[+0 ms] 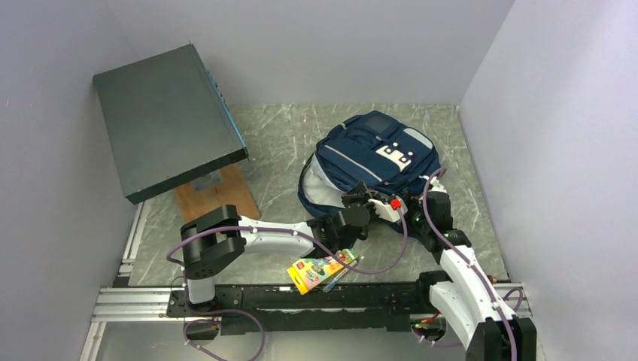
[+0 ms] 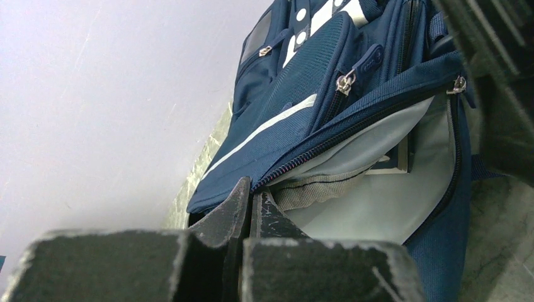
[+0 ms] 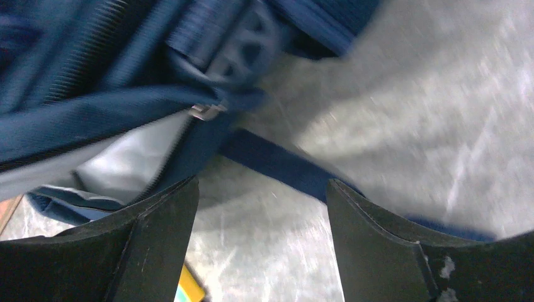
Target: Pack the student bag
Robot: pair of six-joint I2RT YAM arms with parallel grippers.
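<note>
A navy backpack (image 1: 372, 150) lies with its front zipped edge lifted, showing a pale lining (image 2: 371, 201) and a dark item inside. My left gripper is shut at the zipped flap edge (image 2: 321, 141), its fingertips pinching that edge. My right gripper stands open over the floor beside the bag's right side, near a zipper end (image 3: 204, 112) and a strap (image 3: 283, 165), nothing between its fingers. A yellow pencil package (image 1: 308, 271) and a slim pen-like item (image 1: 337, 277) lie in front of the bag.
A large dark green panel (image 1: 165, 120) on a wooden base (image 1: 218, 192) stands at the left. Grey walls surround the marble floor (image 1: 271, 150). Free floor shows between the panel and the bag.
</note>
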